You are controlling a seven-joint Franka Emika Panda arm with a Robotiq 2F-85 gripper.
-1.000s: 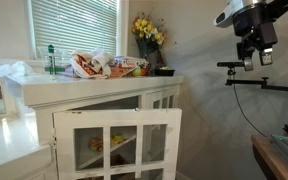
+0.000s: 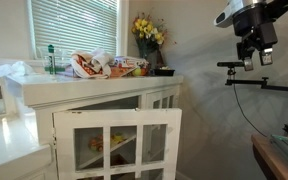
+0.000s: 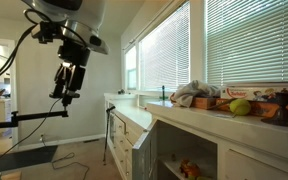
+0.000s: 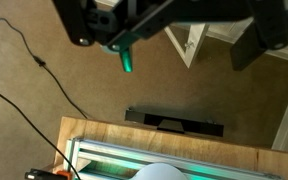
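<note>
My gripper (image 2: 257, 61) hangs in the air at the upper right of exterior view 1, away from the counter. Its two fingers stand apart, and nothing shows between them. In the wrist view the dark fingers (image 4: 266, 40) are spread wide over the brown floor. A white cabinet door (image 2: 117, 142) with glass-like panes stands swung out from the white cabinet. Behind it, on a shelf, lie small orange and yellow items (image 2: 116, 141); exterior view 2 shows the orange items (image 3: 189, 168) through the cabinet opening.
On the countertop (image 3: 224, 122) are a crumpled cloth (image 3: 191, 92), a green apple (image 3: 241, 107), boxes and a green bottle (image 2: 51, 60). Yellow flowers (image 2: 147, 32) stand in the corner. A wooden table edge (image 4: 174, 143) lies below my gripper's view.
</note>
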